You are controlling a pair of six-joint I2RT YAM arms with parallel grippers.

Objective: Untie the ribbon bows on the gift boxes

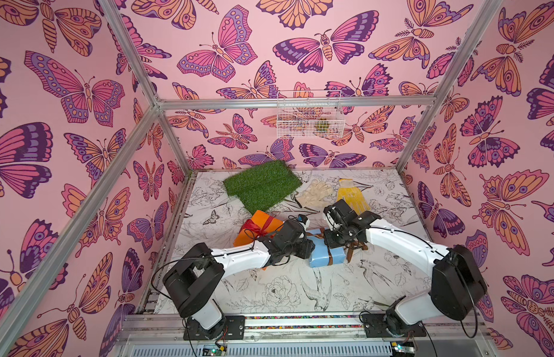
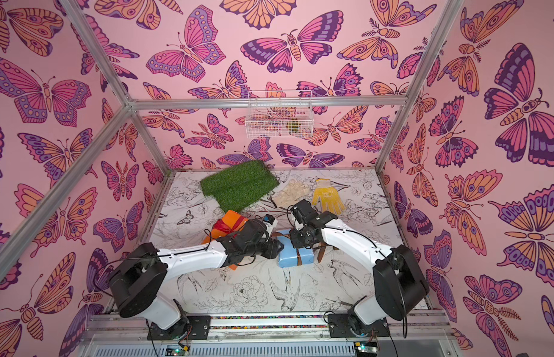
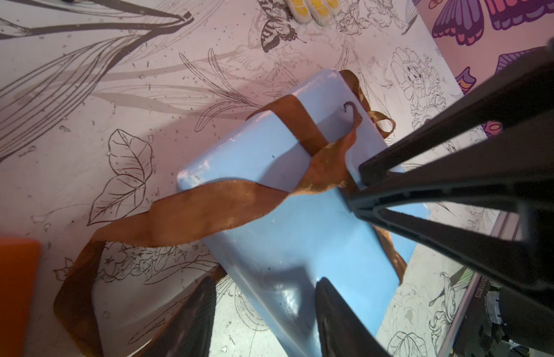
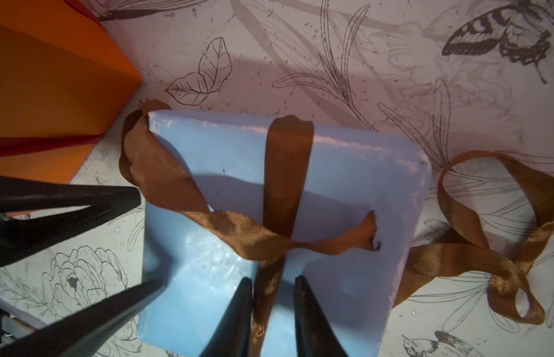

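The blue gift box (image 4: 217,154) has one brown ribbon band (image 4: 287,172) across its top. Over that band lies a loose twisted ribbon end (image 3: 217,205), trailing past the box's left edge; no bow loops stand on the lid. My left gripper is partly open at the box's left side, empty between its fingers. Partly open too, my right gripper hangs over the lid, with the band visible between its fingertips; I cannot tell if they touch it. An orange box (image 1: 253,225) with red ribbon (image 1: 266,224) is half hidden behind my left arm.
Curled brown ribbon (image 4: 503,250) lies on the table right of the blue box. Farther back are a green turf mat (image 1: 262,184), a cream glove (image 1: 314,194) and a yellow glove (image 1: 352,196). The front of the table is clear.
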